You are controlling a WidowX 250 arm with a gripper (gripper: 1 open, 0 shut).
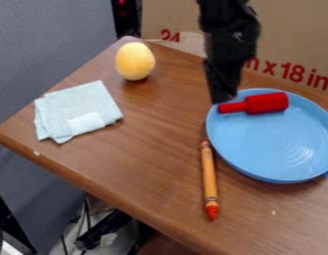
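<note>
My black gripper hangs blurred at the top centre, above the back edge of the blue plate; whether it is open or shut is unclear. A red cylinder lies on the back part of the plate, below and right of the gripper. An orange crayon with a red tip lies on the wood left of the plate. A yellow rounded object stands at the back left, and a folded pale cloth lies at the left.
The wooden table is bare between cloth and crayon. A cardboard sheet stands behind the table. The table's left edge drops to a grey surface and clutter below.
</note>
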